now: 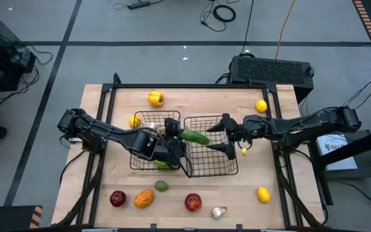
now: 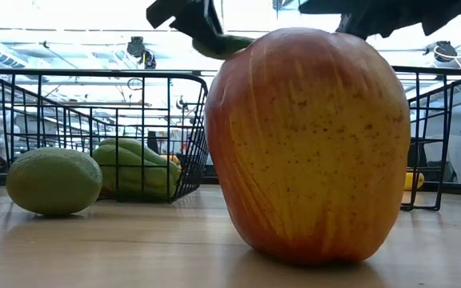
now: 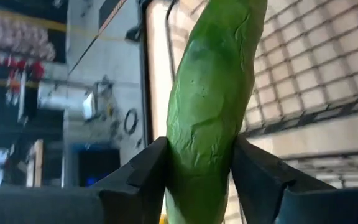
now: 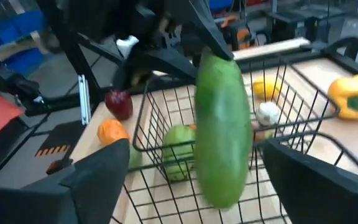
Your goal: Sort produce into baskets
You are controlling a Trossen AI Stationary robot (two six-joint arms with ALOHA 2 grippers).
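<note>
The long green cucumber (image 1: 194, 136) hangs above the two wire baskets, its near end in my left gripper (image 1: 176, 134), which is shut on it. In the left wrist view the cucumber (image 3: 210, 99) runs up between the fingers. My right gripper (image 1: 221, 138) stands open over the right basket (image 1: 212, 173). From the right wrist view, the cucumber (image 4: 221, 137) dangles ahead of its fingers (image 4: 303, 180), apart from them. The left basket (image 1: 134, 161) holds a green pepper-like vegetable (image 4: 179, 151) and garlic (image 4: 268, 114); a yellow piece (image 4: 266, 87) lies just outside it.
Along the front lie a dark red apple (image 1: 118, 198), an orange fruit (image 1: 143, 198), a green lime-like fruit (image 1: 161, 185), a red apple (image 1: 193, 202) and garlic (image 1: 219, 212). Lemons (image 1: 264, 194) (image 1: 261, 106) sit right; a yellow pepper (image 1: 155, 98) lies behind.
</note>
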